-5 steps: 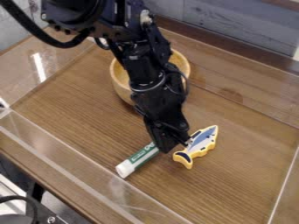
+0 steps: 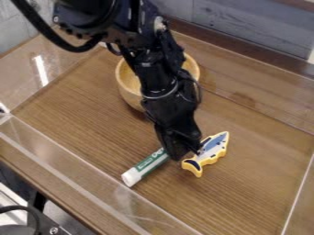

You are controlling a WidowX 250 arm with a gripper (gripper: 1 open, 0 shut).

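The black arm reaches down from the top to the middle of the table, its gripper [image 2: 181, 147] low, just above the gap between a white tube with a green label [image 2: 145, 167] and a yellow, white and blue toy [image 2: 207, 154]. The fingers look shut, with nothing visible between them, though their tips are partly hidden by the dark housing. The tube lies diagonally to the lower left; the toy lies to the right, close to the gripper.
A yellow bowl [image 2: 128, 84] sits behind the arm. The wooden table [image 2: 73, 119] is clear at left and right. A wall runs along the back, and a dark cable is at the lower left.
Over the last second the gripper has shifted slightly, with its upper arm tilting a little. The tube and toy look essentially unmoved.
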